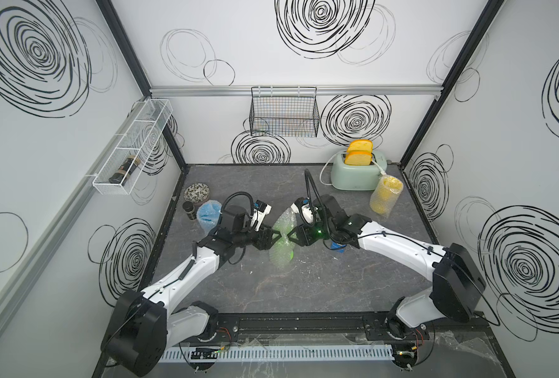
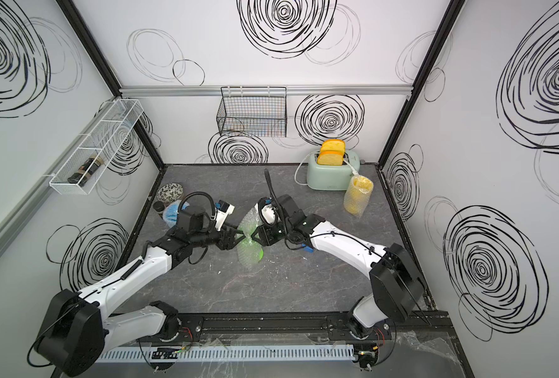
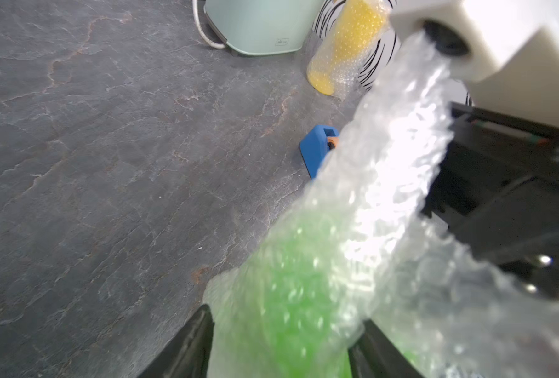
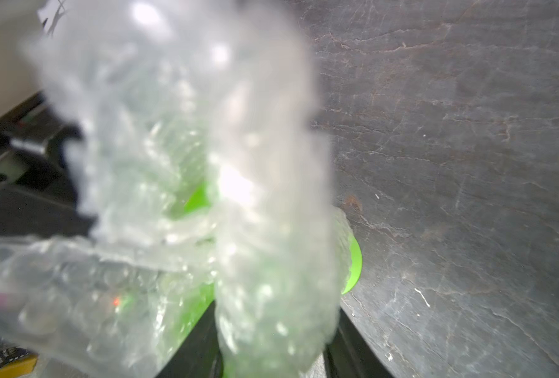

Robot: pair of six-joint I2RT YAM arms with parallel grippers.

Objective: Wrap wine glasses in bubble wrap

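A glass with a bright green part point(image 2: 258, 252) stands in the middle of the table, surrounded by clear bubble wrap point(image 1: 282, 255). The wrap is pinched inward above the green. From the left, my left gripper stands part open, its fingers point(image 3: 191, 346) on either side of the wrap. My right gripper comes in from the opposite side, also part open, with a fold of wrap between its fingers. Both grippers nearly meet at the wrap's waist. Loose wrap rises above them, and most of the glass is hidden.
A yellow wrapped glass point(image 1: 386, 194) stands at the back right by a green toaster point(image 1: 353, 177). At the left are a blue wrapped item point(image 1: 208, 213), a dark jar point(image 1: 189, 209) and a speckled bowl point(image 1: 196, 191). A blue object point(image 3: 315, 149) lies behind the right gripper. The front table is clear.
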